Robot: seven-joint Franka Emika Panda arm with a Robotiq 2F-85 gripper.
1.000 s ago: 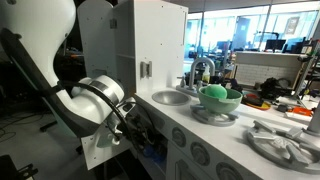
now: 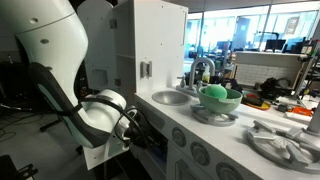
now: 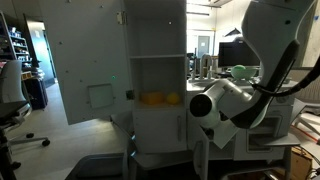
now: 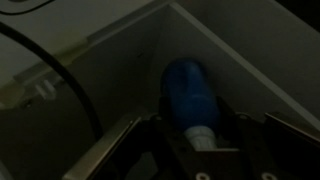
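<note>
A blue bottle-like object (image 4: 188, 85) with a pale end shows in the dim wrist view. Its pale end lies between the dark fingers of my gripper, which is shut on it. Around the object are the grey walls of a box or drawer (image 4: 130, 50); its floor is too dark to make out. In exterior view 1 my arm's white wrist section (image 2: 98, 128) reaches low against the front of the counter, and the gripper itself is lost in shadow there. Exterior view 2 shows the arm (image 3: 225, 110) bent down in front of the cabinets.
A green bowl (image 2: 220, 100) with a green ball stands on the counter beside a sink (image 2: 172, 97). A grey toy stove burner sits on the counter. The tall cabinet's door (image 3: 88, 60) stands open; orange bowls (image 3: 153, 98) sit inside. A dark cable (image 4: 70, 75) crosses the wrist view.
Over the last second my arm has shifted to the right and lower, toward the counter front in exterior view 1. The items on the counter have stayed put.
</note>
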